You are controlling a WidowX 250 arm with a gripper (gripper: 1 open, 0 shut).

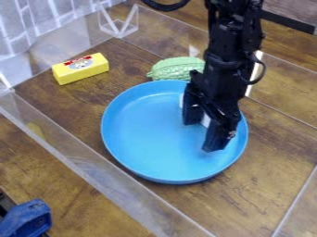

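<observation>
My black gripper [210, 120] hangs down over the right part of a blue plate [148, 139], its fingers low near a small pale object that is mostly hidden behind them. Whether the fingers are open or shut on that object is not clear from this view.
A green bitter melon [172, 68] lies behind the plate, and a yellow box [82, 68] sits at the upper left. A blue object [25, 220] is at the lower left corner. Clear plastic edges run along the left. Bare wood shows right of the plate.
</observation>
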